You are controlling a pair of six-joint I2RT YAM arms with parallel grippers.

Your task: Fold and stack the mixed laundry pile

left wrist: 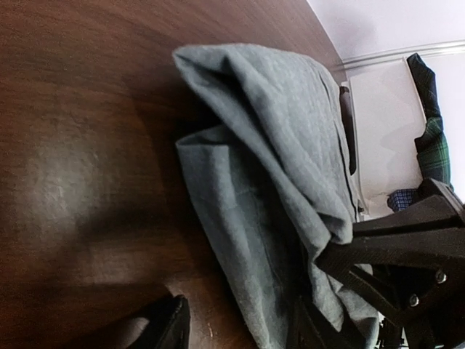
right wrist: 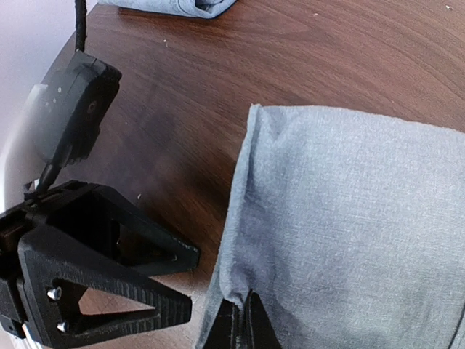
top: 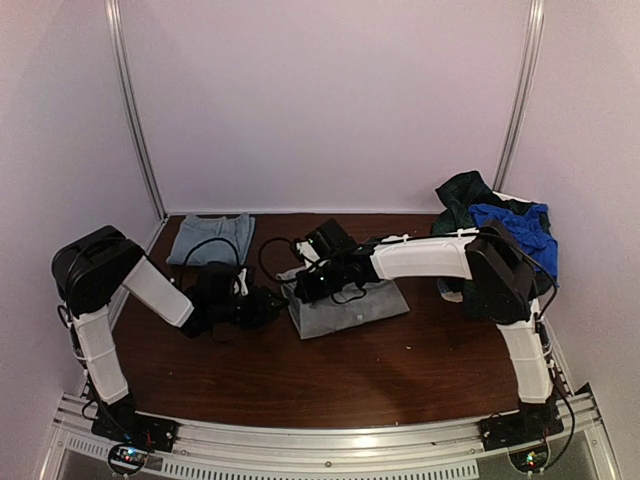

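A grey folded garment (top: 350,315) lies mid-table, its left edge doubled in layers, as the left wrist view shows (left wrist: 283,123). My right gripper is shut on that left edge, pinching the fabric (right wrist: 349,211). My left gripper stands open just left of the same edge, low over the wood, its fingertips at the bottom of its view. A light blue folded garment (top: 212,235) lies at the back left.
A heap of dark green and blue laundry (top: 510,230) fills the back right of the table (top: 340,385). The front of the table is clear wood. White walls surround the sides and back.
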